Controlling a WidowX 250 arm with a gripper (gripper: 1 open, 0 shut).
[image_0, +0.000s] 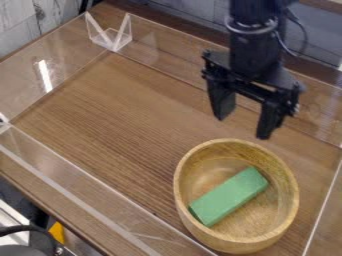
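My gripper (251, 115) hangs in the upper right of the camera view, open, its two dark fingers pointing down, above and behind a round tan bowl (198, 172). A green rectangular block (229, 195) lies inside the bowl, tilted diagonally. The space between the fingers looks empty.
The wooden table (100, 140) is mostly clear across the left and middle. A small clear V-shaped plastic piece (110, 32) stands at the back left. Dark cables and yellow parts show at the bottom left corner, beyond the table's edge.
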